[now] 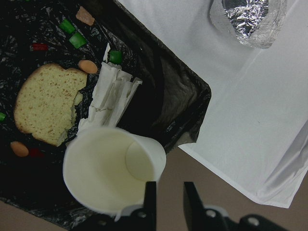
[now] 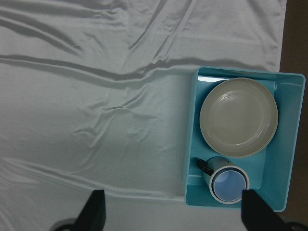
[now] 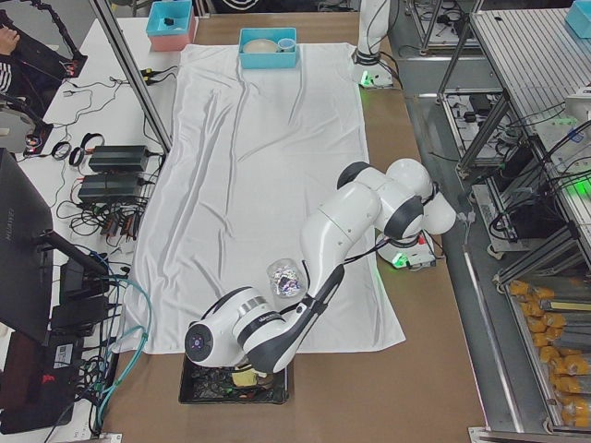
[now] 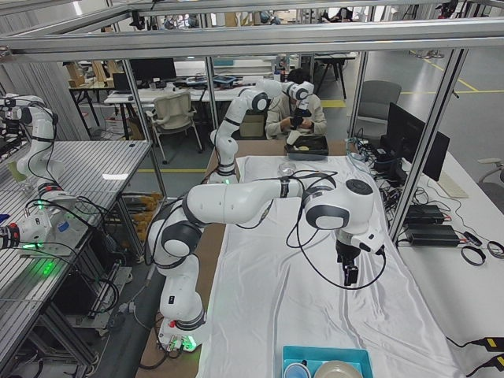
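Note:
In the left wrist view a white paper cup (image 1: 101,163) sits at my left gripper, over a black-lined tray (image 1: 163,96) holding a bread slice (image 1: 45,101), crumpled paper and small scraps; I cannot tell whether the fingers grip the cup's rim. A foil dish (image 1: 245,17) lies on the white cloth beside the tray. My right gripper stands open above the cloth near a blue bin (image 2: 190,144) holding a plate (image 2: 238,115) and a mug (image 2: 226,185).
The white cloth (image 3: 240,157) is clear between the blue bin and the foil dish. A monitor (image 3: 23,249), cables and a metal post line the left side; a metal rack stands to the right.

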